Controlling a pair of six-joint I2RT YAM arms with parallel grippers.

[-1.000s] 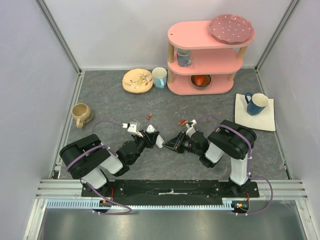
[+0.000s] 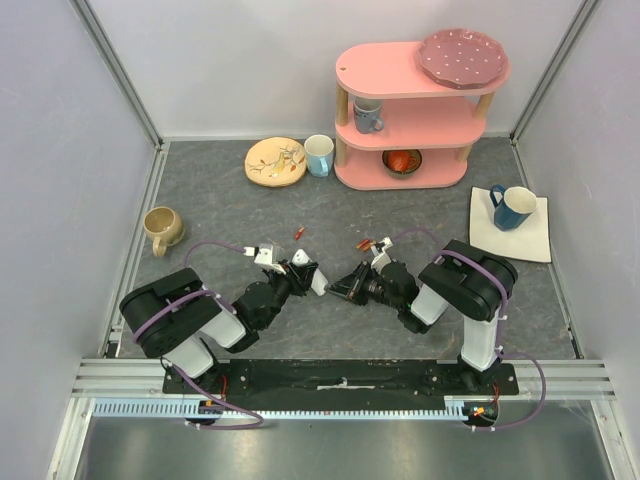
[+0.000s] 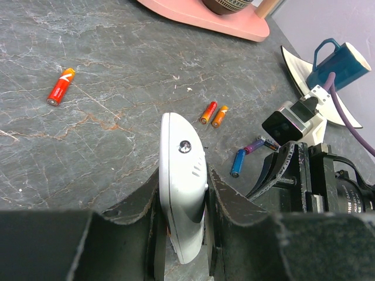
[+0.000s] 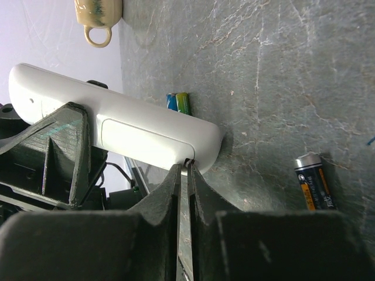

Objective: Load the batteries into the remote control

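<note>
A white remote control is gripped by my left gripper, which is shut around its body; the remote's screw end rises above the fingers in the left wrist view. In the right wrist view the remote lies slantwise, its battery cover flat in its frame. My right gripper has its fingers together, tips touching the small dark notch at the cover's edge; whether they pinch anything is hidden. Loose on the table lie a red-orange battery, two more, a blue battery and a black-orange one.
A blue and a green battery lie behind the remote. At the back stand a pink shelf, a yellow plate and a pale mug. A tan mug is at left, a blue mug at right.
The right arm has shifted very slightly to the right at its elbow. The remote and the left arm stay in place.
</note>
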